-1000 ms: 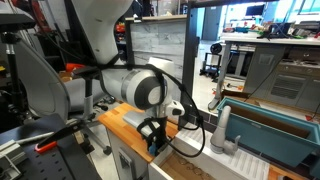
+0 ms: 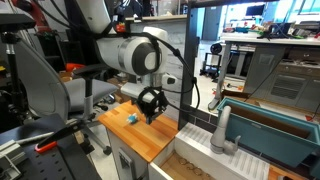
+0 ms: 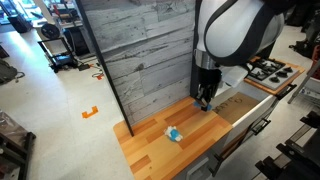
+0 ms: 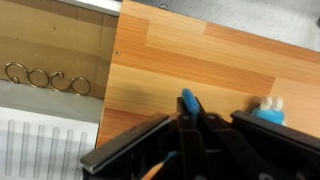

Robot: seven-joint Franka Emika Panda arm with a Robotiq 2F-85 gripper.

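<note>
My gripper is shut on a small blue object (image 4: 190, 101), of which only a rounded end shows past the dark fingers; the rest is hidden. In exterior view 1 the gripper (image 2: 150, 116) hangs over the wooden top, and exterior view 2 has the gripper (image 3: 204, 106) above the same boards. A light-blue and white item (image 4: 268, 112) lies on the wood, to the right of the fingers in the wrist view and apart from them. That item (image 3: 173, 133) is also visible in exterior view 2.
Beside the wooden top (image 4: 190, 60) is an open drawer (image 2: 190, 172) with curled wire hooks (image 4: 45, 76) and a white ribbed piece (image 4: 40, 145) at its edge. A grey-white tap-like fitting (image 2: 222, 130) and a teal toolbox (image 2: 262, 125) stand to the right in exterior view 1.
The arm has risen from low by the drawer edge and moved back over the wooden top, toward the light-blue and white item. That item has not visibly moved.
</note>
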